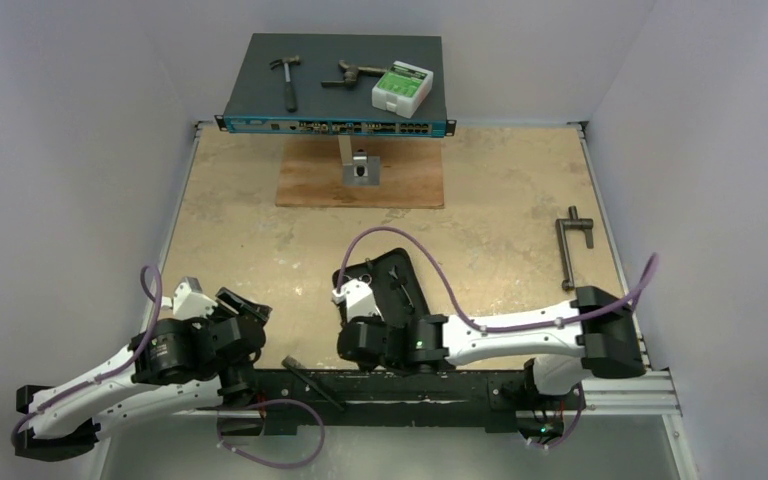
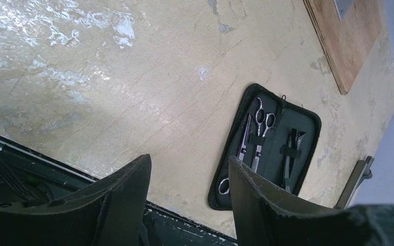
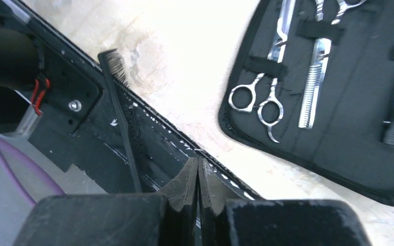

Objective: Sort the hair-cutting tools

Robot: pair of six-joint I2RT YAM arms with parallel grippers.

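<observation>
The open black case (image 2: 303,124) holds scissors (image 3: 278,45), thinning scissors (image 3: 310,97) and darker tools (image 2: 287,169) under straps. A black comb (image 3: 120,115) lies outside the case, along the dark rail at the table's front edge; from above, the comb (image 1: 310,380) is left of the right arm. My right gripper is shut, its fingertips touching and nothing showing between them, to the right of the comb. My left gripper is open and empty, left of the case. From above, the right arm hides part of the case.
A dark rail (image 1: 410,388) runs along the front edge. At the back, a rack unit (image 1: 310,85) carries a hammer (image 1: 289,85) and a white-green box (image 1: 402,88). A metal tool (image 1: 565,250) lies at the far right. Most of the tabletop is clear.
</observation>
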